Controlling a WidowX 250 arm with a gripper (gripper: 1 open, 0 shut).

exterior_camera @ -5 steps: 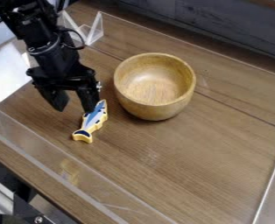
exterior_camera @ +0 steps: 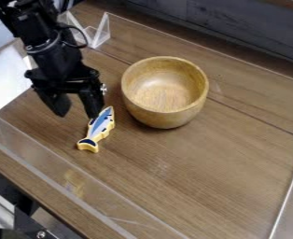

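Note:
My black gripper (exterior_camera: 78,103) hangs at the left of the camera view, open, its fingers just above and to the left of a small fish-shaped toy (exterior_camera: 95,133) in blue, white and yellow that lies on the wooden table. A wooden bowl (exterior_camera: 164,97) sits to the right of the gripper, behind the toy. Nothing shows held between the fingers.
The wooden table (exterior_camera: 212,173) is clear on the right and in front. Clear plastic edges run along the front left and the back left, and a white sheet (exterior_camera: 5,79) lies at the left.
The gripper has shifted very slightly; the toy and bowl stay where they were.

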